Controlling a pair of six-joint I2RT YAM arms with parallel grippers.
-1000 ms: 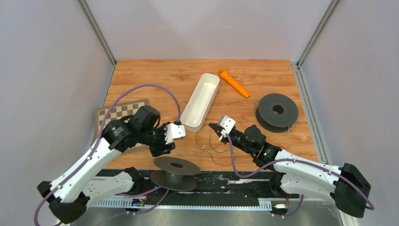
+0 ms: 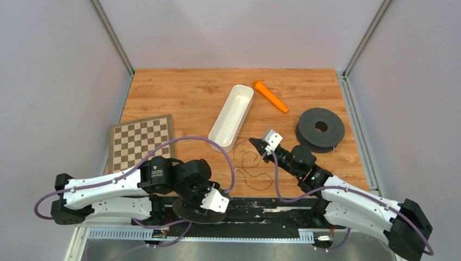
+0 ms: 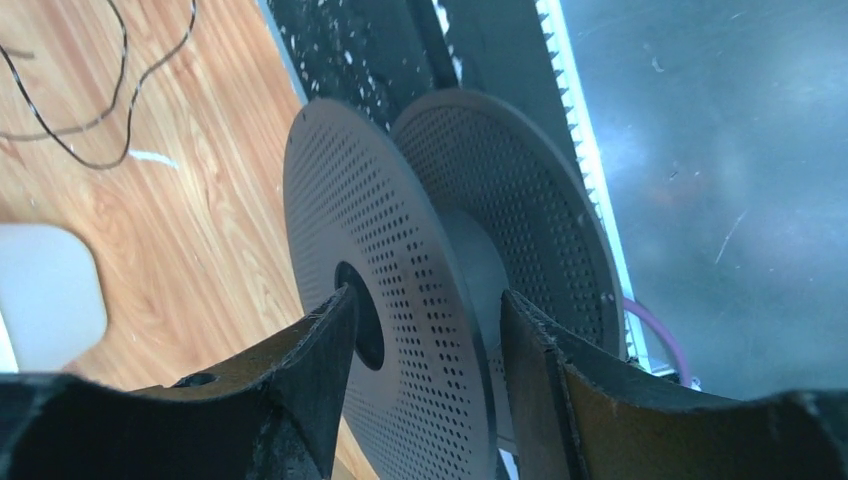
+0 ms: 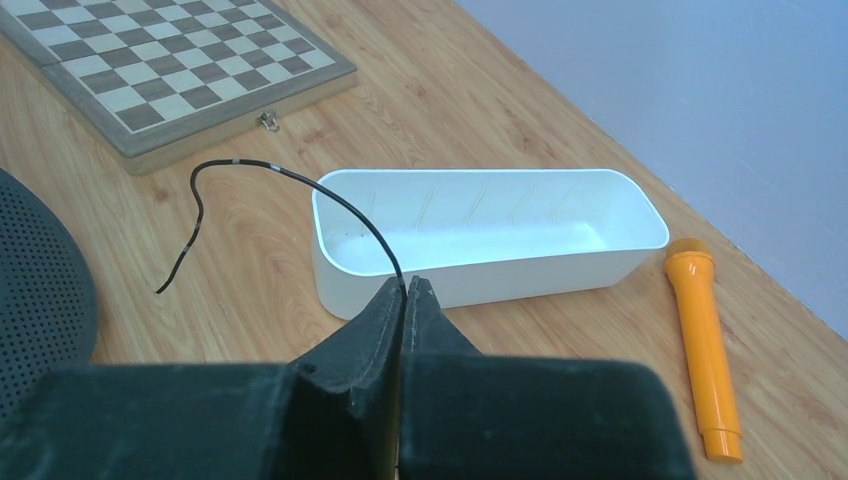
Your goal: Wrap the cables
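At the table's front left edge stands a dark grey spool (image 2: 201, 216) with two perforated flanges, largely covered by my left arm in the top view. My left gripper is partly open around the near flange; one finger (image 3: 325, 345) is on its outer side, the other on the side toward the hub. Whether they touch it I cannot tell. My right gripper is shut on a thin black cable (image 4: 350, 208), whose free end curls off to the left. More cable (image 2: 263, 188) lies in loose loops on the wood.
Behind the right gripper is a white bin (image 2: 232, 117), with an orange microphone (image 2: 270, 97) past it. A second dark spool (image 2: 319, 128) lies flat at the right. The chessboard (image 2: 140, 142) is at the left. The back left corner of the table is clear.
My left gripper has come down and toward the front, from above the spool to around its flange. The right gripper has shifted slightly right with the cable.
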